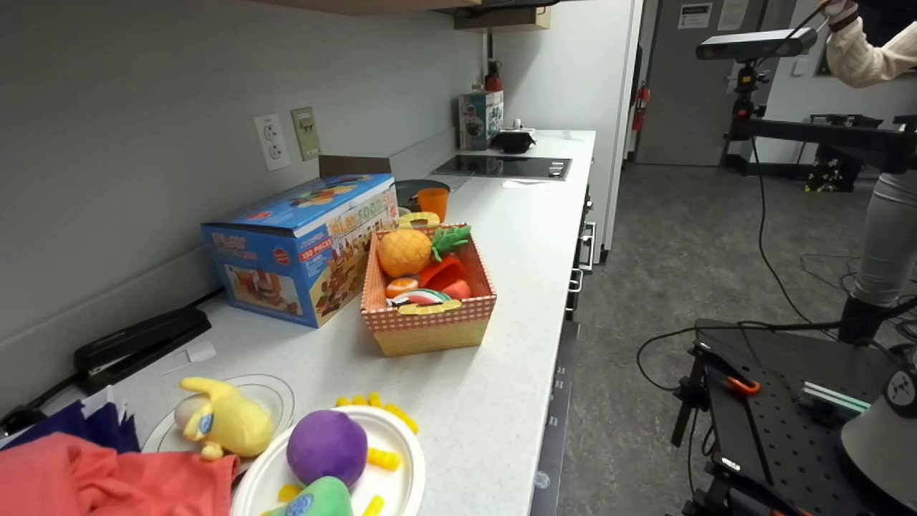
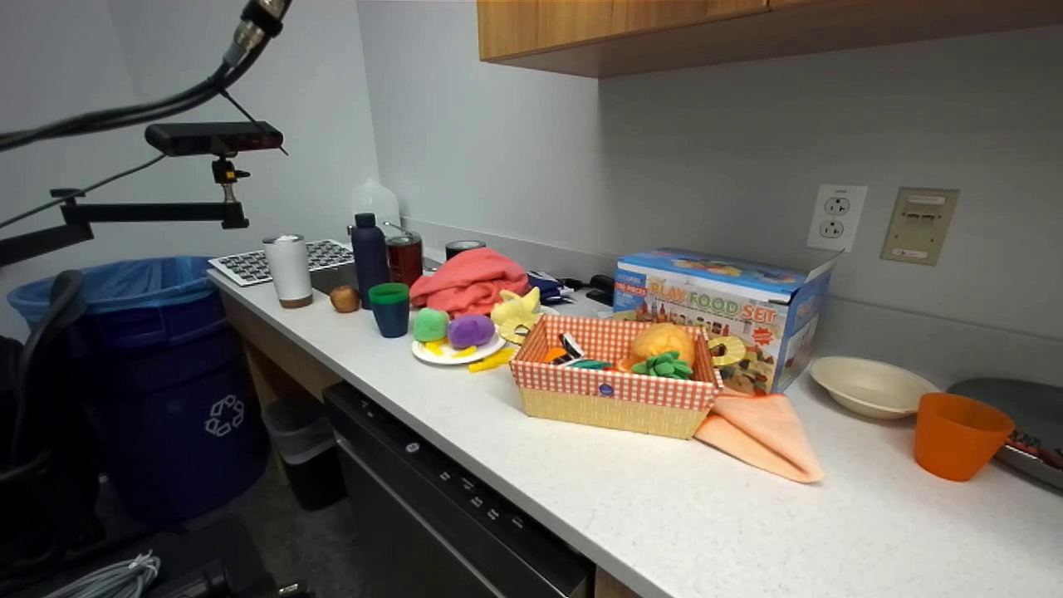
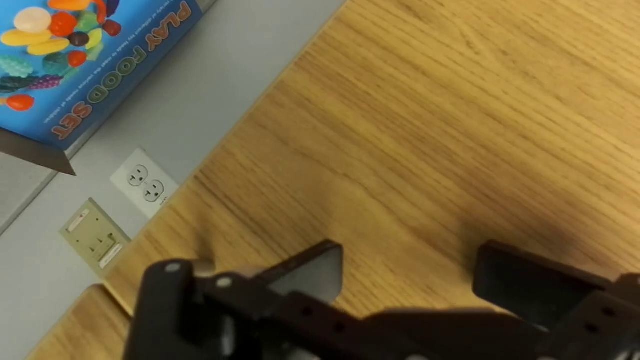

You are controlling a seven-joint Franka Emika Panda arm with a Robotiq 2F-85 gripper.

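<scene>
In the wrist view my gripper stands open, its two dark fingers apart with only a wooden cabinet door (image 3: pixel 420 132) behind the gap. Nothing shows between the fingers. Neither exterior view shows the gripper. On the white counter (image 1: pixel 524 284) sits a basket (image 1: pixel 430 340) with a red-checked rim. A plush pineapple (image 1: pixel 405 252), red pieces and a striped piece lie inside it. Nearer the camera, a purple plush (image 1: pixel 327 447) and a green plush (image 1: pixel 319 499) rest on a white plate (image 1: pixel 415 469), with a yellow plush (image 1: pixel 232 421) beside it.
The play food box (image 2: pixel 717 289) stands against the wall behind the basket. A peach cloth (image 2: pixel 762 438), a pale bowl (image 2: pixel 869 387) and an orange cup (image 2: pixel 958 438) are to its right. Wooden cabinets (image 2: pixel 678 35) overhang the counter. The front right counter is clear.
</scene>
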